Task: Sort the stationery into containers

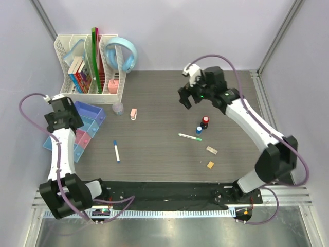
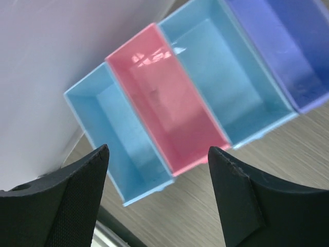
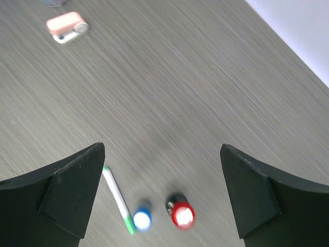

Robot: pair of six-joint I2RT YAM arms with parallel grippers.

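Observation:
Over the row of coloured bins on the left hangs my left gripper, its fingers apart with nothing between them. Below it in the left wrist view are a pink bin (image 2: 169,108), light blue bins (image 2: 229,72) and a dark blue bin (image 2: 293,51), those parts in sight empty. High above the table's right half, my right gripper stands open and empty. Beneath it lie a green-capped marker (image 1: 190,137), a blue-topped bottle (image 1: 199,130) and a red-topped bottle (image 1: 205,122). A blue-capped marker (image 1: 116,151) and a pink stapler (image 1: 133,114) lie left of centre.
A white rack (image 1: 92,96) with books, folders and a pink block stands at the back left, blue headphones (image 1: 132,54) on its side. A clear cup (image 1: 118,108) is beside it. Two small blocks, one pale (image 1: 212,150), one yellow (image 1: 210,164), lie front right. The table's middle is clear.

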